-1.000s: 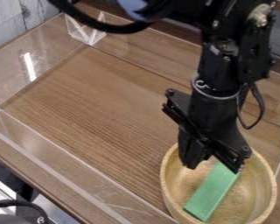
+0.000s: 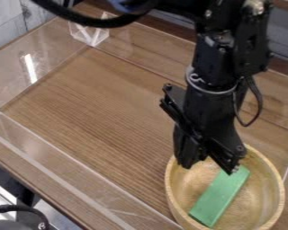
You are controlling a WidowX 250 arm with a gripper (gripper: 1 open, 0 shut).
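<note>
My black gripper (image 2: 207,157) hangs over the left and back part of a round light wooden bowl (image 2: 269,202) at the bottom right. It is shut, with nothing visible between its fingers. A flat green rectangular piece (image 2: 219,196) lies in the bowl, just in front of and below the gripper. The fingertips are dark against the bowl, and I cannot tell whether they touch anything.
The wooden table (image 2: 86,117) is mostly clear to the left and behind. A clear plastic piece (image 2: 89,29) stands at the back left. Clear strips run along the left edge, and a black cable lies at the bottom left corner.
The gripper has shifted slightly to the left over the last second. The bowl and green piece look unmoved.
</note>
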